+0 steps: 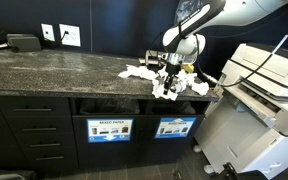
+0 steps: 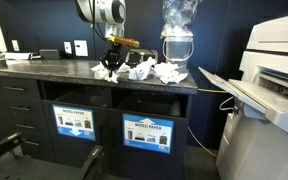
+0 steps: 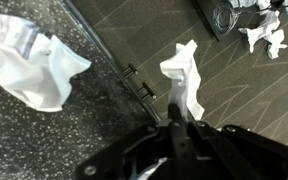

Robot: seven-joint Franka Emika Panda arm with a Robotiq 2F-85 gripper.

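Observation:
A crumpled white paper [image 3: 184, 80] sticks out from my gripper, whose fingers are shut on its near end. Below it in the wrist view lie the counter's front edge and the floor. In exterior view 1 my gripper [image 1: 168, 77] is at the front of the dark counter, with the white paper [image 1: 165, 89] at its tip. Exterior view 2 shows the same paper [image 2: 105, 73] hanging under the gripper [image 2: 112, 61] by the counter edge. More crumpled paper [image 3: 39, 75] rests on the speckled countertop [image 3: 44, 140].
Several white papers [image 2: 169, 72] are spread over the counter's right end. Under the counter are two open bays with signs, one reading mixed paper [image 2: 147, 132]. A large white machine [image 1: 259, 80] stands to the right. Crumpled scraps [image 3: 267, 35] lie on the floor.

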